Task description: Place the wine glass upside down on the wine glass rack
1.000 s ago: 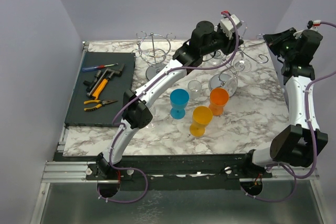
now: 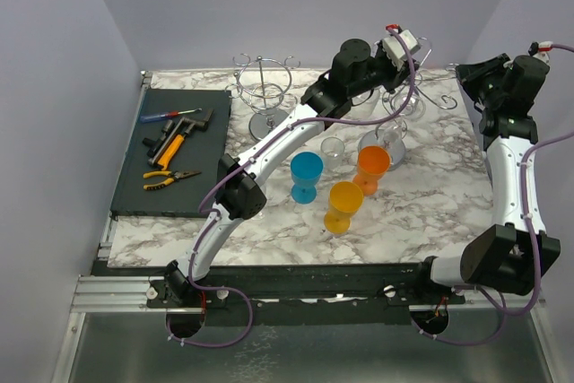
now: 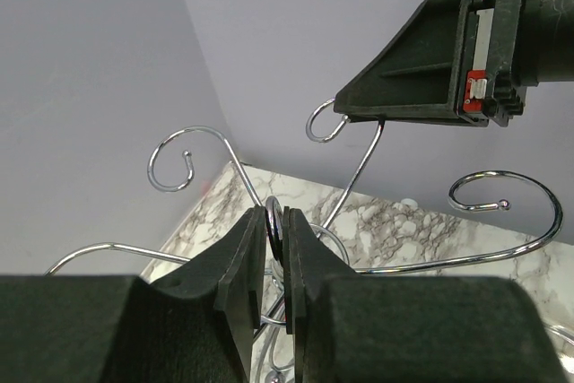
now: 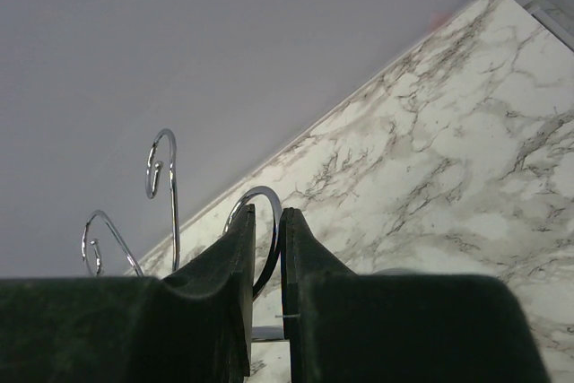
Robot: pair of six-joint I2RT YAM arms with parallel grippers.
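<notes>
Under my left gripper, the chrome wine glass rack (image 2: 439,99) stands at the back right. That gripper is shut on the small loop at the rack's top. Around one outer curled hook (image 4: 269,193) of the rack, my right gripper stands slightly open, with the hook's wire in the narrow gap. In the left wrist view, the right gripper's tip (image 3: 354,112) is at this hook. Clear glass shapes show among the rack's wires, partly hidden by the left gripper. A clear wine glass (image 2: 332,152) stands in front of the rack.
Blue (image 2: 306,175), yellow (image 2: 343,206) and orange (image 2: 371,169) goblets stand in front. A second wire rack (image 2: 262,91) is at the back centre. Tools lie on the dark mat (image 2: 193,190) at left. The marble at front right is clear.
Both grippers and the rack between them have shifted a little to the right in the top view. The goblets and the standing glass have stayed put.
</notes>
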